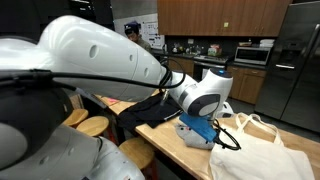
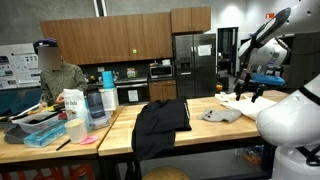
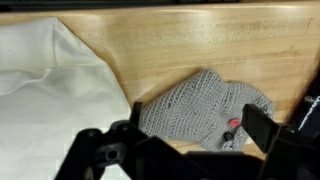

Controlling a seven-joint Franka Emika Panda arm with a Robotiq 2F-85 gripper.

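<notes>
A grey knitted cloth piece point(image 3: 205, 108) with small red and black spots lies on the wooden table. Over it in the wrist view is my gripper, its fingers standing wide apart, open. The knit shows between and below the fingers, with no sign of being gripped. A large white cloth point(image 3: 45, 120) spreads over the left of that view, close beside the knit. From exterior view 1, the gripper point(image 1: 229, 141) appears above the table, near the border between the grey knit point(image 1: 193, 136) and the white cloth point(image 1: 262, 156).
A dark garment point(image 2: 160, 127) lies on the table on the far side of the knit. Bare wood point(image 3: 210, 40) runs along one side of the knit. Another table holds a blue tub point(image 2: 40, 117) and bottles, with a person point(image 2: 58, 75) behind it.
</notes>
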